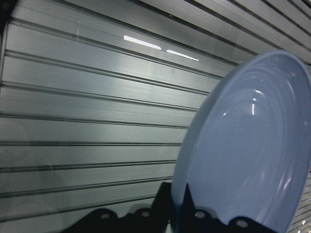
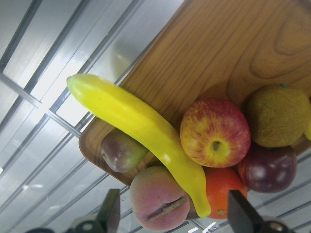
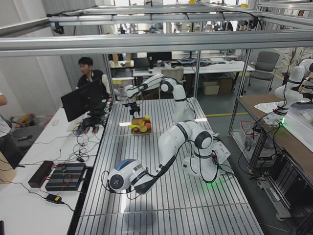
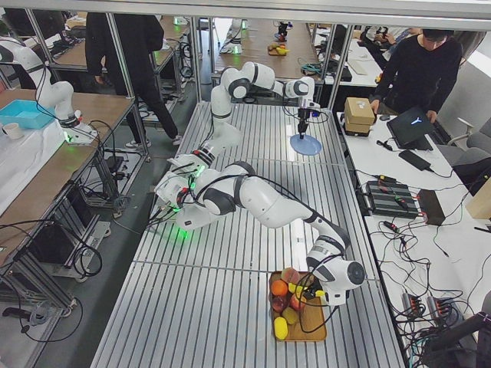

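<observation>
A blue plate (image 1: 248, 141) fills the right of the left wrist view; my left gripper is shut on its rim. In the camera right view this plate (image 4: 307, 147) is at the far end of the table. My right gripper stands open above the wooden tray (image 2: 204, 48) of fruit: a banana (image 2: 131, 116), red-yellow apple (image 2: 216, 136), peach (image 2: 150, 204), orange (image 2: 223, 184), dark red fruit (image 2: 269, 172), brown round fruit (image 2: 274, 116) and small greenish-purple fruit (image 2: 119, 150). The peach and the banana's end show between the right fingers.
The slatted metal table (image 4: 176, 314) is largely bare around the tray. A white desk (image 3: 44, 147) with monitors, cables and black power units (image 3: 63, 178) runs along one side. A person (image 3: 88, 73) sits beside it. Frame posts surround the table.
</observation>
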